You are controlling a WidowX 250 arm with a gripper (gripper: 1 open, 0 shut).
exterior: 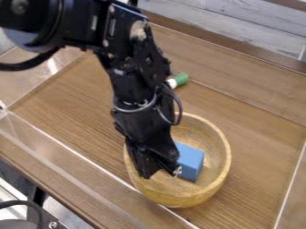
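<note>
My black gripper [156, 165] reaches down into a round tan bowl [209, 188] near the front middle of the wooden table, its fingertips low over the bowl's left part. It looks shut, with nothing visible between the fingers, though the tips are partly dark and hard to make out. A blue block [188, 161] sits inside the bowl just right of the gripper.
A small green object [180, 80] lies behind the arm. The wooden table [257, 116] is clear to the right and left. A pale wall runs along the back, and a black cable curves at the lower left.
</note>
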